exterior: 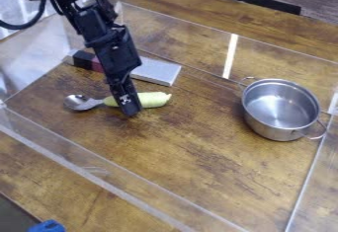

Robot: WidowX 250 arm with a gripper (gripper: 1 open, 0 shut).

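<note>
My black gripper [128, 108] reaches down from the upper left to the pale yellow-green corn-like object [154, 100] and the silver spoon [79, 102] lying left of it. The fingertips are low over the spoon's handle end, at or on the pale object. The gripper looks shut; whether anything thin is between its fingers is too small to tell.
A steel pot [278, 110] with side handles stands on the right. A silver slab [161, 72] and a dark block with a red part [87, 60] lie behind the gripper. The wooden table [185, 167] is clear in front.
</note>
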